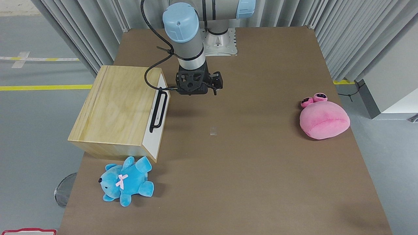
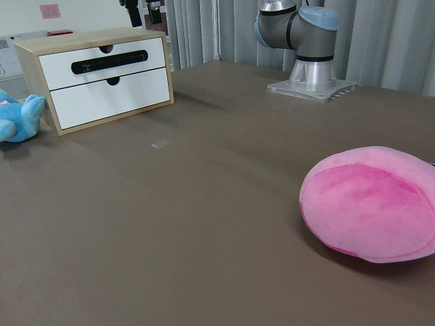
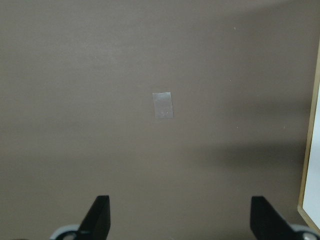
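My black gripper (image 1: pixel 199 86) hangs above the brown table right of the wooden cabinet (image 1: pixel 109 105), toward the back. In the wrist view its two fingertips (image 3: pixel 101 210) stand wide apart over bare table, with nothing between them. The cabinet has two white drawer fronts (image 2: pixel 109 95), both shut, with a long black handle (image 2: pixel 109 63) on the upper one. A blue teddy bear (image 1: pixel 127 180) with a pink bow lies in front of the cabinet. A round pink plush toy (image 1: pixel 324 119) with eyes sits at the table's right side.
The middle and front right of the table (image 1: pixel 243 168) are clear but for a small translucent patch (image 3: pixel 163 105). Curtains stand behind the table, and floor shows past both side edges. The arm's base (image 2: pixel 311 85) is fixed at the back edge.
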